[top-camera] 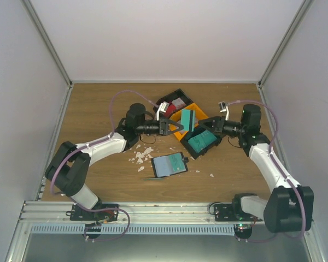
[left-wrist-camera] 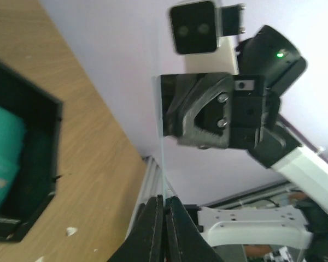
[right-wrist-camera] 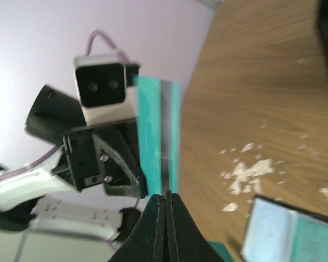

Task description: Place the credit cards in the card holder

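Observation:
In the top view my left gripper point(top-camera: 180, 126) is shut on a teal card point(top-camera: 187, 120) with a dark stripe, held up over the trays. The left wrist view shows this card point(left-wrist-camera: 160, 142) edge-on, rising from the fingertips. My right gripper point(top-camera: 200, 123) is shut just right of the card, with nothing showing between its fingers. In the right wrist view the striped card point(right-wrist-camera: 157, 131) stands beyond the fingertips. The card holder point(top-camera: 169, 165), open with a pale half and a teal half, lies on the table below. A second card point(top-camera: 154, 178) shows nearly edge-on at its front edge.
A tray point(top-camera: 174, 101) with red cards, a yellow tray point(top-camera: 195, 111) and a black tray point(top-camera: 202, 142) with teal cards stand beneath the grippers. Pale scraps point(top-camera: 144, 154) lie left of the holder. The outer table areas are clear.

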